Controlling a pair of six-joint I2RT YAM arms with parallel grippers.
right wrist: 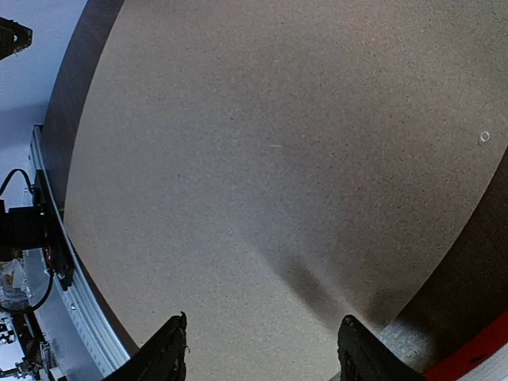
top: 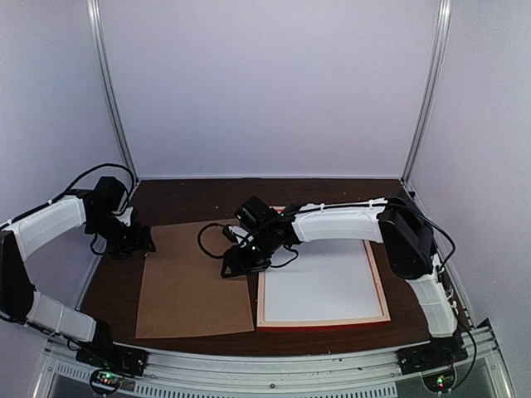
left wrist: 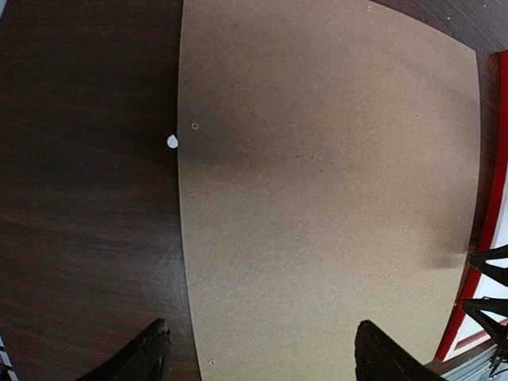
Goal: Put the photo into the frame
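Note:
A brown board (top: 195, 298) lies flat on the left half of the table, the left gripper (top: 151, 247) over its left edge. In the left wrist view the left gripper stands open, the board (left wrist: 317, 159) below it and its fingers empty. The right gripper (top: 232, 269) is above the board's right edge; in the right wrist view the right gripper shows parted fingers with the board (right wrist: 238, 159) beneath and nothing held. To the right lies the red-edged frame (top: 323, 322), its inside showing a white sheet (top: 319, 286).
The frame's red side (left wrist: 456, 317) runs close beside the board with a narrow gap of dark table. Bare table (top: 415, 307) shows to the frame's right, and a metal rail (top: 274, 369) borders the front.

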